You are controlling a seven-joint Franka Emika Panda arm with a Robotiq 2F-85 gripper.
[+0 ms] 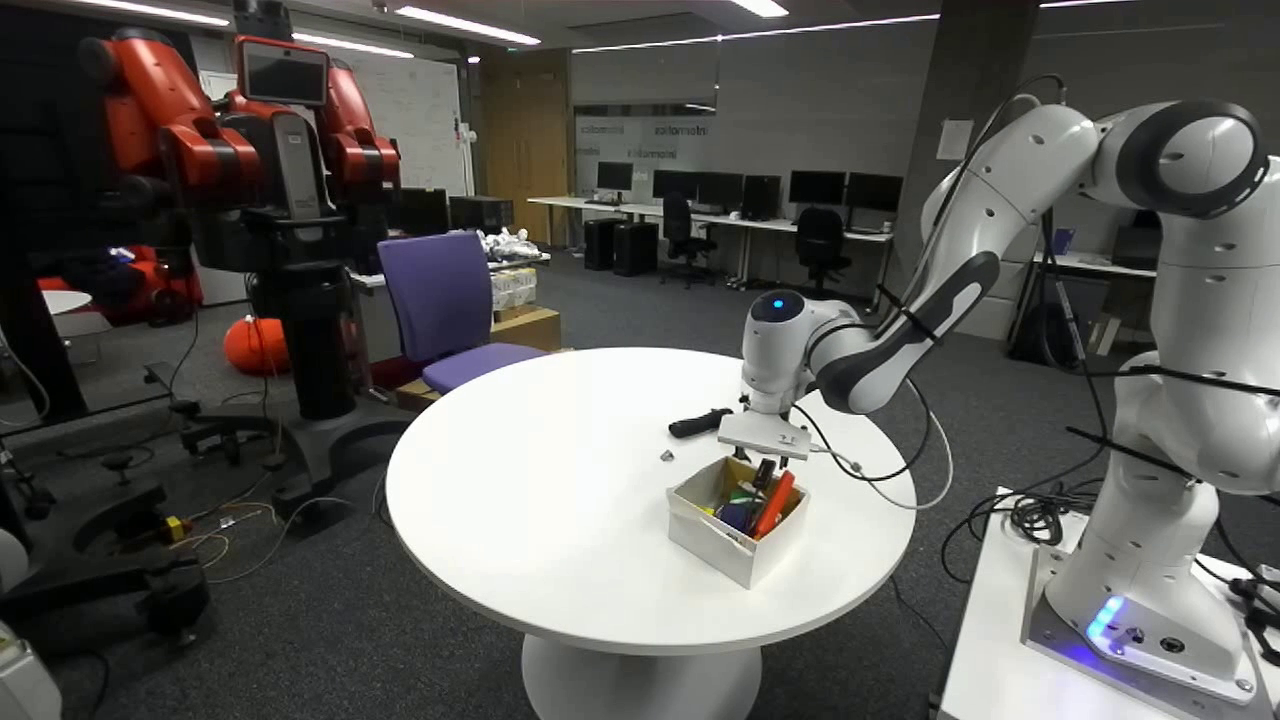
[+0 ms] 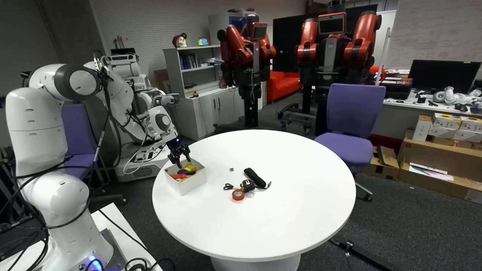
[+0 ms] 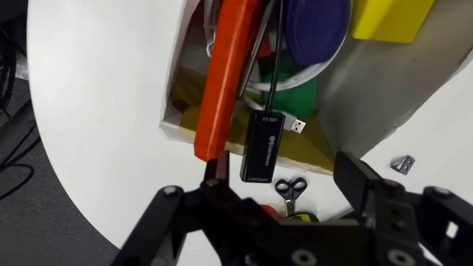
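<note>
An open cardboard box [image 1: 720, 540] stands on the white round table, filled with mixed items. Inside it, an orange bar-shaped object [image 3: 226, 75] leans with its near end over the rim. My gripper is over that side of the box, fingers spread apart and nothing gripped between them. The left finger [image 3: 217, 173] is close to the orange object's end; whether they touch I cannot tell. Also in the box are a black USB adapter [image 3: 262, 146], a blue round item [image 3: 315, 29], a yellow block [image 3: 390, 17] and a green piece [image 3: 297, 97].
Beside the box on the table lie black scissors [image 2: 228, 186], a roll of red tape [image 2: 238, 194], a tape measure [image 2: 247, 185], a black case [image 2: 255, 178] and a small metal piece [image 2: 231, 169]. Much of the tabletop [image 2: 298, 180] is bare.
</note>
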